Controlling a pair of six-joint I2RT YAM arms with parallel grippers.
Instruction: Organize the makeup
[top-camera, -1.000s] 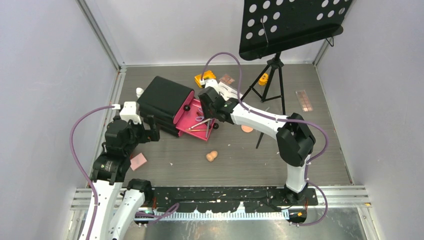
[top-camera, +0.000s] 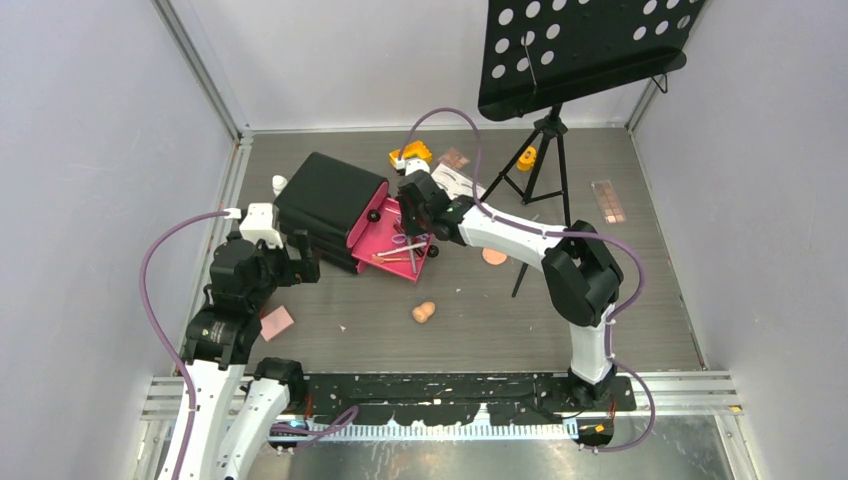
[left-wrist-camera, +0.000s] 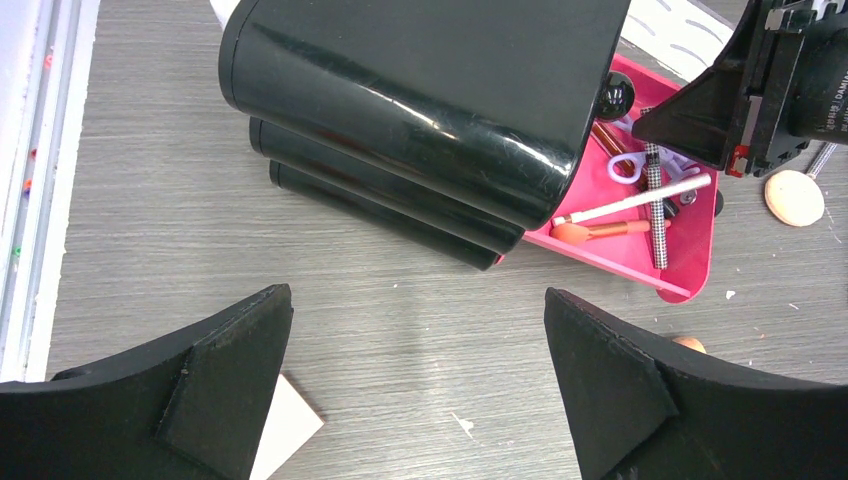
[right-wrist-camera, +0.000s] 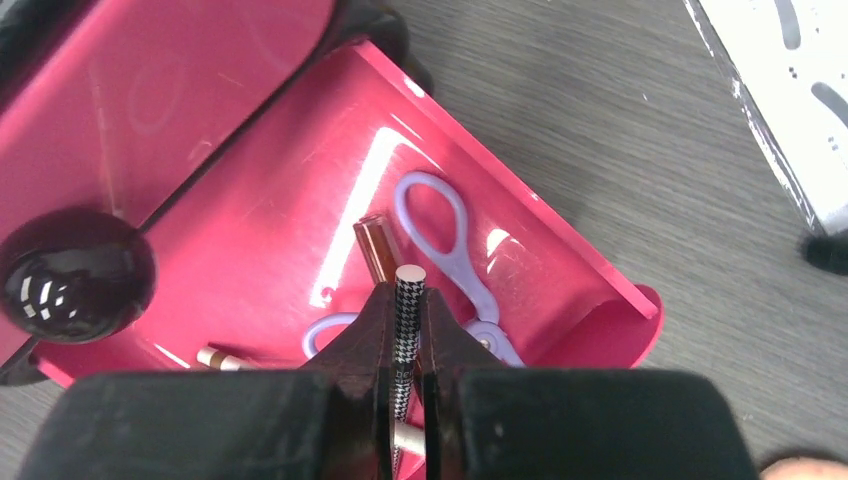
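Observation:
The black makeup box (top-camera: 325, 195) has its pink drawer (top-camera: 375, 240) out, holding lilac scissors (right-wrist-camera: 455, 265), brushes and pencils. My right gripper is shut on a black-and-white patterned pen (right-wrist-camera: 408, 280), held over the drawer, as the right wrist view shows. In the left wrist view the pen appears among the drawer's contents, partly beside the right gripper. My left gripper is open and empty, left of the box in the top view.
A tan sponge (top-camera: 423, 312), a pink square (top-camera: 277, 323) and a round pad (top-camera: 494, 256) lie on the floor. A yellow object (top-camera: 398, 155) is behind the drawer; a music stand (top-camera: 555, 140) stands at right. The front floor is mostly clear.
My right arm has shifted slightly leftward over the drawer. The left arm has not moved.

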